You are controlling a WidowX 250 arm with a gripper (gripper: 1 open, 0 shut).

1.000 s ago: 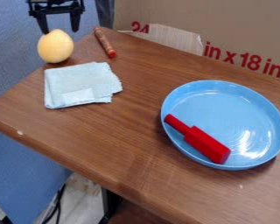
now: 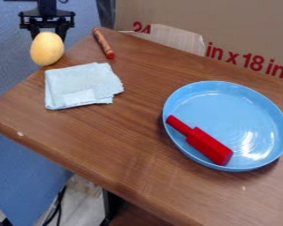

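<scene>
At the top left the black gripper [image 2: 47, 25] is above a yellow oval object [image 2: 46, 49], whose upper end meets its fingers; whether the fingers grip it is unclear. An orange-red stick [image 2: 103, 43] lies to the right. A folded pale blue cloth [image 2: 82, 86] lies on the wooden table. A red object with a handle [image 2: 205, 144] rests in a blue plate [image 2: 236, 110] on the right.
A cardboard box [image 2: 239, 35] stands behind the table [image 2: 120, 150]. The middle and front of the table are clear. Blue material [image 2: 26, 177] lies beyond the left edge.
The gripper and the yellow object have shifted left, away from the orange-red stick. The cloth, plate and red object are unchanged.
</scene>
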